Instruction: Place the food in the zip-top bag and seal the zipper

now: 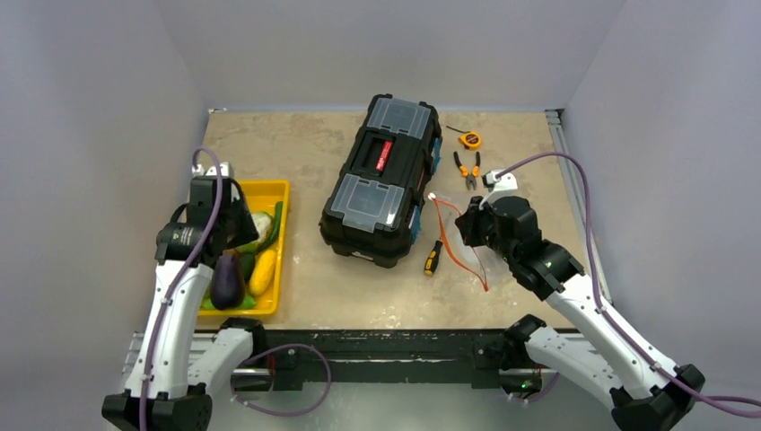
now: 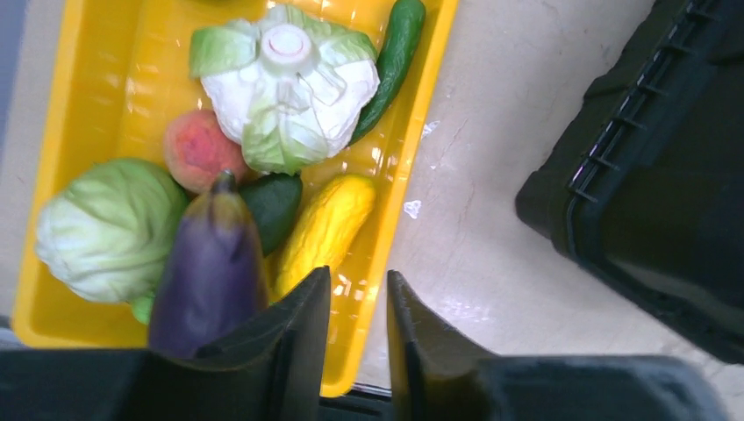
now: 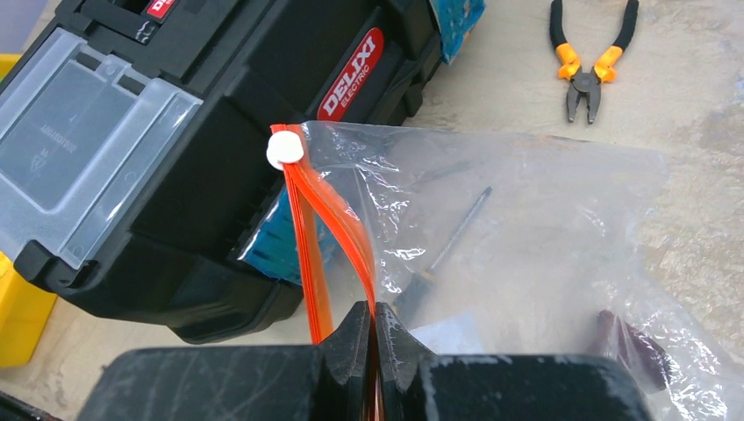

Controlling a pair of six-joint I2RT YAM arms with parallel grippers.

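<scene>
The yellow tray [image 2: 358,342] holds a purple eggplant [image 2: 211,263], a yellow vegetable [image 2: 338,215], a cauliflower [image 2: 285,96], a peach [image 2: 200,149], a pale green cabbage [image 2: 114,230] and a green cucumber [image 2: 405,44]. Over its near right part, my left gripper is part open, the gap between its fingers empty. At the right, the clear bag [image 3: 500,202] has an orange zipper [image 3: 338,210] with a white slider [image 3: 284,149]. My right gripper is shut on one zipper edge; the other edge stands apart from it. A dark reddish item [image 3: 636,346] shows through the plastic.
A black toolbox [image 1: 381,180] stands between tray and bag. Near the bag lie a screwdriver [image 1: 433,259], pliers [image 1: 469,171] and a tape measure [image 1: 470,140]. The table is clear between the tray and the toolbox.
</scene>
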